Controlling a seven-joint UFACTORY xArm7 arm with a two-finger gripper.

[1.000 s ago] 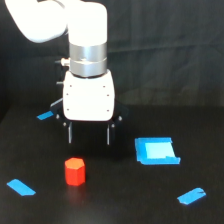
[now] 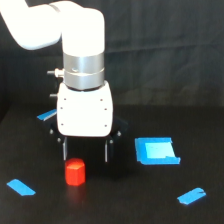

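A small red block [image 2: 75,173] rests on the dark table at the left front. Above it and slightly to its right, in the camera view, is my gripper [image 2: 86,155], pointing downward from the white hand. Its two dark fingers stand wide apart, so it is open. The left fingertip appears close to the block's upper left edge; contact cannot be made out. No object is visibly held.
A blue-taped square with a pale centre [image 2: 159,150] lies right of the gripper. Blue tape strips mark the left front [image 2: 20,187], right front [image 2: 191,196] and left back [image 2: 47,115]. The table between them looks clear except for the red block and the blue-taped square.
My hand has come lower in the view and a little to the left, bringing the open fingers nearer the red block. The block looks unmoved.
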